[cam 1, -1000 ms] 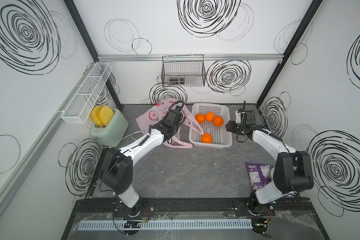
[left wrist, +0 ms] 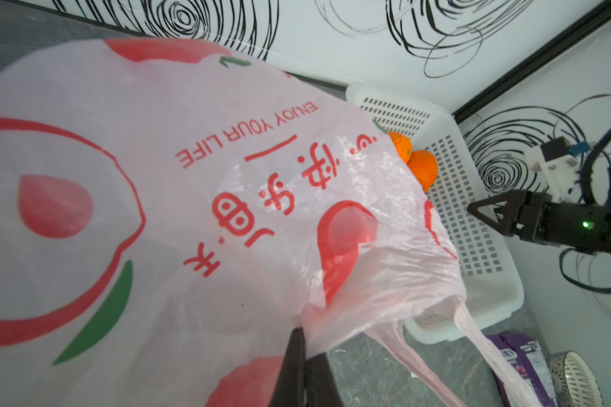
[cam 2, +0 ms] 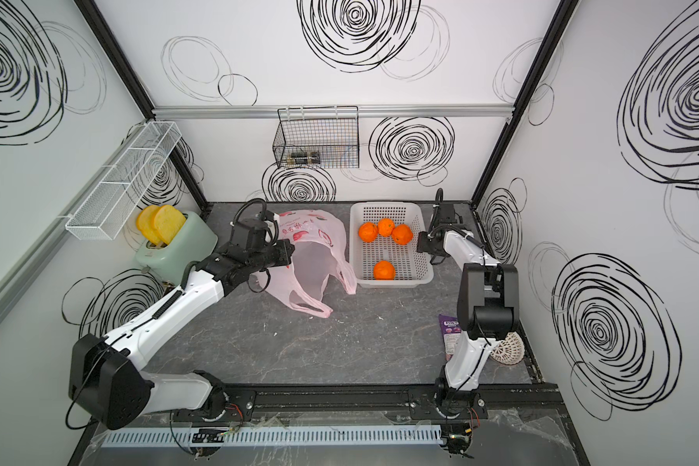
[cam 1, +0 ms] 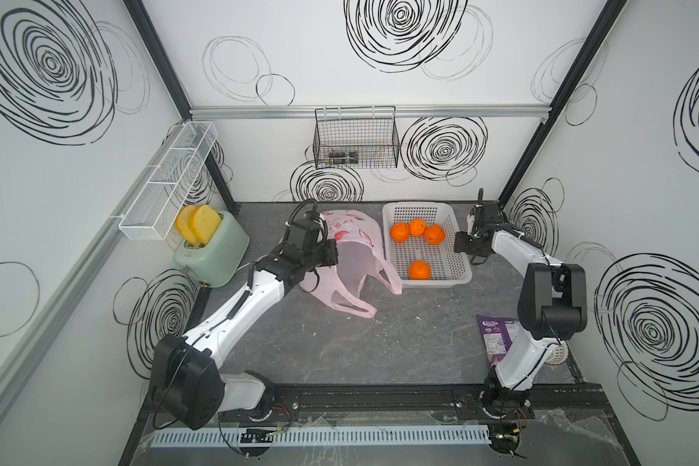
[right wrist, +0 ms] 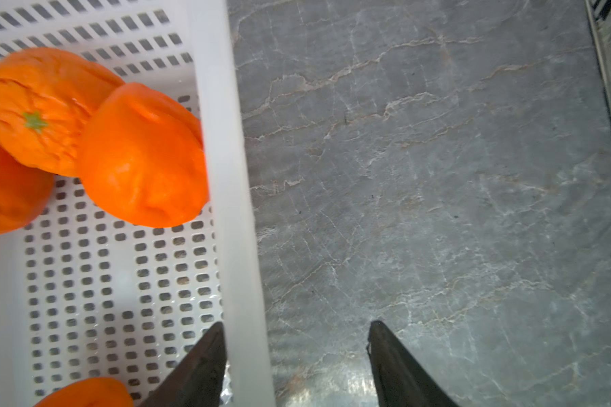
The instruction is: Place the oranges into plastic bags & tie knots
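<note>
A pink plastic bag point(cam 1: 352, 227) with red print stands to the left of the white basket, its mouth and handles facing the front. In the left wrist view, my left gripper is shut on a gathered bit of the bag point(left wrist: 264, 203). Inside the basket lie three oranges point(cam 1: 417, 226) together at the back and a single orange point(cam 1: 419, 270) near the front. My right gripper stands part open at the basket's right side, its fingers straddling the wall with one inside and a gap left over.
The white basket point(cam 1: 467, 272) sits at the back right. A purple packet point(cam 1: 495, 335) and a round woven item point(cam 2: 509, 349) lie at the front right. A green toaster point(cam 1: 223, 260) stands left. The front middle of the table is clear.
My left gripper has moved left and forward, spreading the bag's mouth wider and drawing its handle off the basket. The basket has shifted right with its oranges, and my right gripper moved slightly right.
</note>
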